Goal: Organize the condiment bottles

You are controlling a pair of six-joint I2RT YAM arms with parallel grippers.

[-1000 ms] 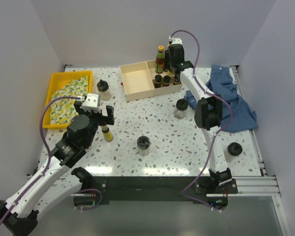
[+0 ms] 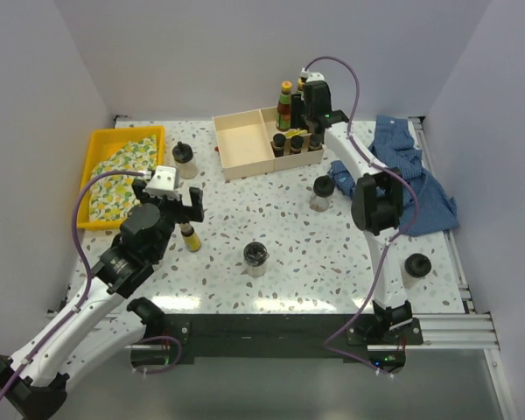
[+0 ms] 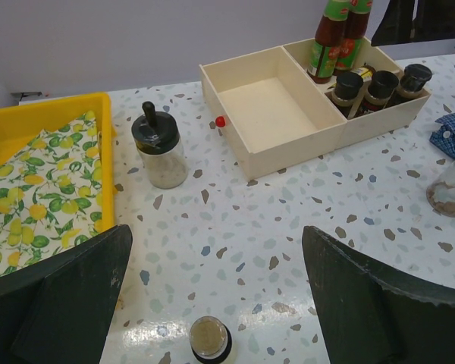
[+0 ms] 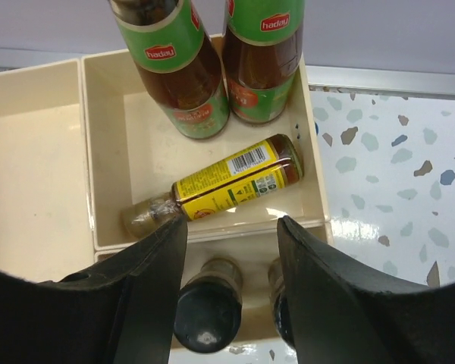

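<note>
In the right wrist view, a yellow-labelled bottle [image 4: 231, 182] lies on its side in the back compartment of the cream box [image 4: 110, 152]. Two tall green-labelled sauce bottles [image 4: 262, 64] stand upright behind it. My right gripper is open above the box, its fingers apart and nothing held. Below it, black-capped bottles [image 4: 208, 307] occupy the front compartment. At the left, my open left gripper hovers over the table. A small yellow-labelled bottle [image 2: 191, 238] stands underneath, seen from above by its cap [image 3: 210, 339] in the left wrist view, not gripped.
Black-lidded jars stand about the table: one by the box's left [image 2: 184, 160], one at front centre [image 2: 255, 259], two towards the right [image 2: 322, 192]. A yellow tray [image 2: 159, 149] sits left, a blue cloth [image 2: 429, 201] right. The box's left compartment [image 2: 243, 142] is empty.
The yellow-labelled bottle in the box now lies on its side, where earlier it looked more upright near my right gripper. The right arm shifted slightly; the left arm stayed put.
</note>
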